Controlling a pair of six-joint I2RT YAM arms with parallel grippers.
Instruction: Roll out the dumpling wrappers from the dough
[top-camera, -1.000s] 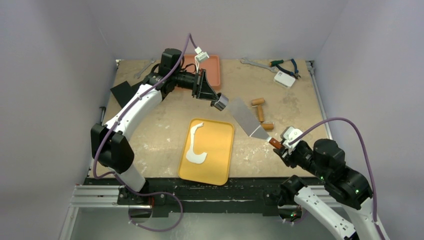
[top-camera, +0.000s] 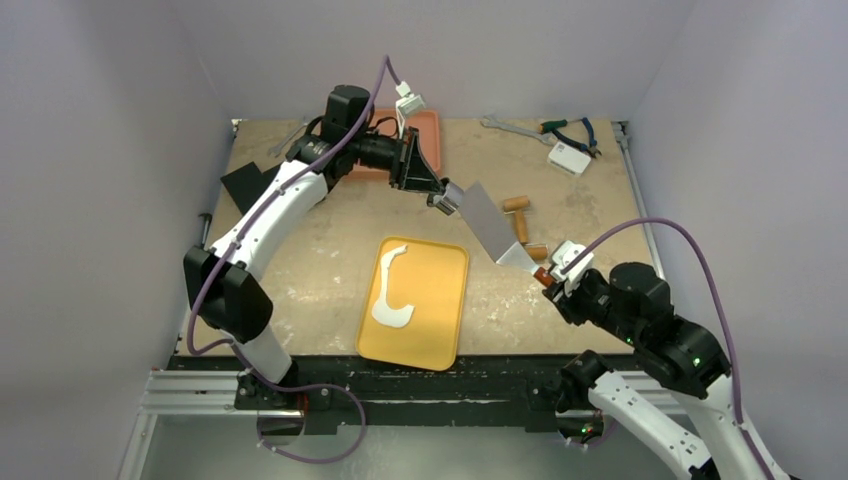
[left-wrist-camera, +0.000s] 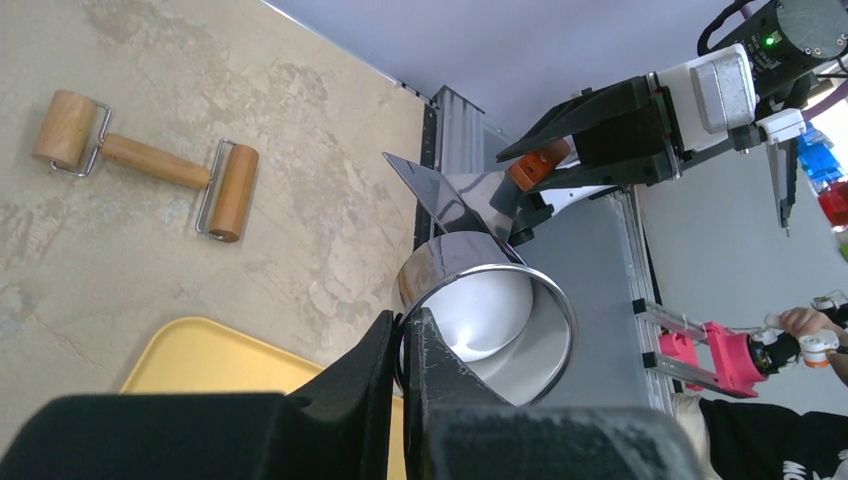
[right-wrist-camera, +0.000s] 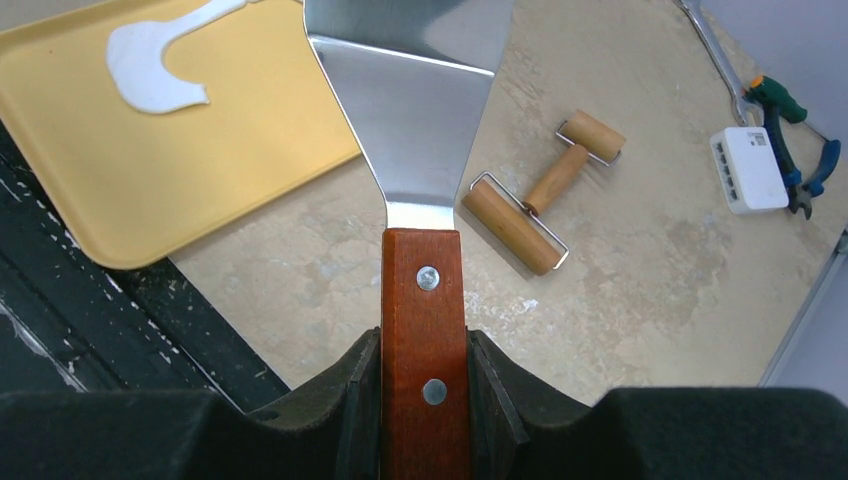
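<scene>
My left gripper is shut on the rim of a round steel cup-like cutter (left-wrist-camera: 430, 260). My right gripper grips the wooden handle (right-wrist-camera: 424, 300) of a broad steel spatula, whose blade (top-camera: 485, 222) reaches up beside the cutter in the top view; whether they touch is unclear. A yellow tray (top-camera: 430, 320) holds a white flattened piece (top-camera: 392, 312) with a long narrow tail, apparently dough. A wooden double-headed roller (top-camera: 520, 228) lies on the table to the tray's right.
A salmon tray (top-camera: 425, 140) sits at the back behind the left arm, black plates (top-camera: 242, 185) at back left. Wrenches (top-camera: 510, 127), pliers (top-camera: 585, 140) and a white box (top-camera: 568, 158) lie along the back. The table's front right is clear.
Both grippers have moved slightly toward the back of the table, the right one also a little leftward, carrying the cutter and spatula with them.
</scene>
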